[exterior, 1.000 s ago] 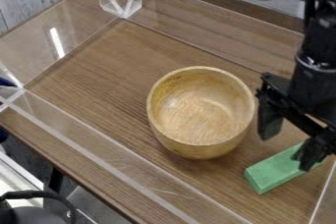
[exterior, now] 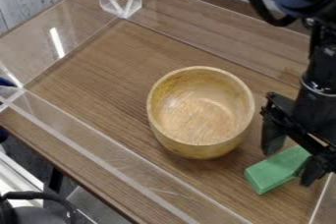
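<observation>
A round light wooden bowl [exterior: 199, 110] sits in the middle of the table. To its lower right lies a green block [exterior: 273, 175], partly hidden under the black gripper [exterior: 286, 151], which is at the right with its fingers pointing down and spread over the block. The gripper looks open, its fingers around or just above the block's upper right part.
The wooden tabletop [exterior: 92, 61] is largely clear to the left and back. Clear plastic fittings stand at the top left and left edge. A black object with cables [exterior: 31, 208] is at the bottom left corner.
Over the last second the gripper has come down and slightly toward the viewer onto the green block, covering more of it. The bowl has not moved.
</observation>
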